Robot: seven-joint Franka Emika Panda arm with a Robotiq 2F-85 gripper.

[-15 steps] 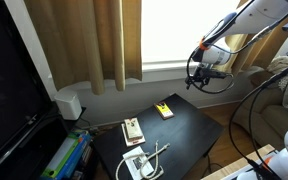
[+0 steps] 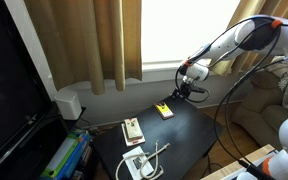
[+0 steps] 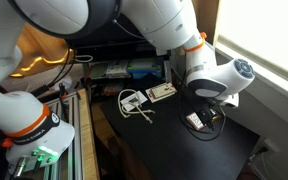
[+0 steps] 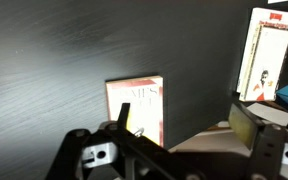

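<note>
A small book (image 2: 164,110) with a red and white cover lies flat on the dark table (image 2: 189,130), near its window-side edge. In the wrist view, that book (image 4: 134,103) is partly hidden behind my gripper, which is open with nothing visible between its fingers. From the first exterior view, my gripper (image 2: 178,94) hangs above and to the right of the book, apart from it. A second, pale book (image 2: 133,130) lies farther left on the table; the wrist view shows this book (image 4: 267,55) at the upper right.
A white cable (image 3: 132,107) lies loosely coiled near the table's edge, beside a white card-like item (image 3: 134,100). Several colourful books or boxes (image 2: 64,158) stand on the left. The window wall runs close behind the table. Much of the tabletop is bare.
Over the last second the arm has moved leftwards and a little down in the first exterior view, bringing my gripper closer to the nearer book. The objects on the table have stayed put.
</note>
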